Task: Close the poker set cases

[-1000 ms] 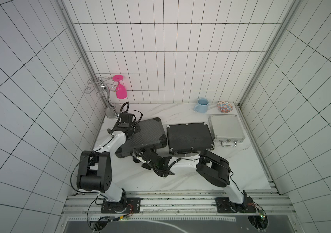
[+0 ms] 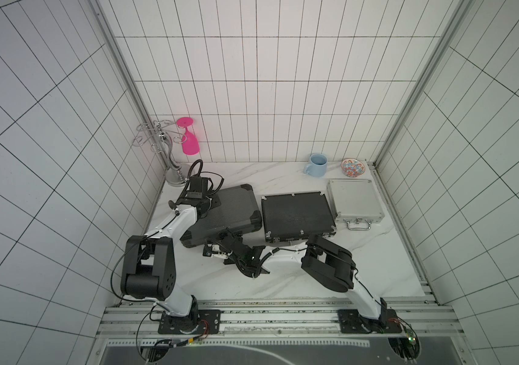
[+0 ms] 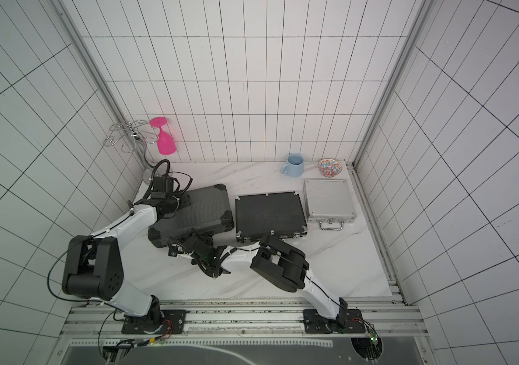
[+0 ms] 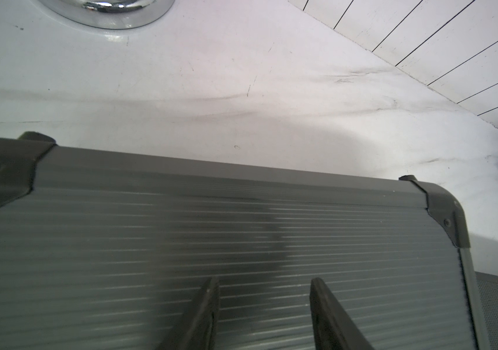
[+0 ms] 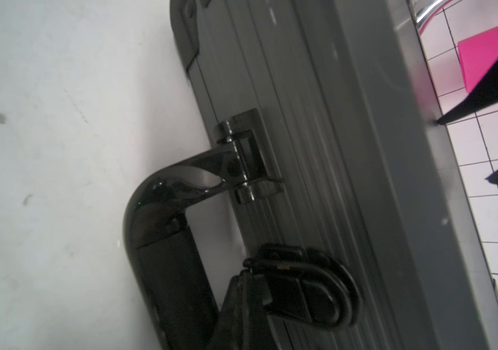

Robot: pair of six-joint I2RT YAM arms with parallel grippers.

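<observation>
A dark grey ribbed case (image 2: 235,206) lies at the left of the counter with its lid down. Above this lid (image 4: 342,256) my left gripper is part open, nothing between its fingers. Along the case's front side, my right gripper is shut, its tips at a black latch (image 5: 313,294) beside the handle (image 5: 170,250). Whether that latch is fastened I cannot tell. A black case (image 2: 299,216) in the middle and a silver case (image 2: 355,200) at the right also have their lids down.
Behind the left case stands a chrome rack (image 2: 173,173) with a pink glass (image 2: 189,143). A blue mug (image 2: 316,165) and a patterned bowl (image 2: 352,168) stand at the back right. The front right counter is clear.
My right gripper has turned and shifted slightly at the left case's front; its arm has edged left. The left arm and the cases look the same.
</observation>
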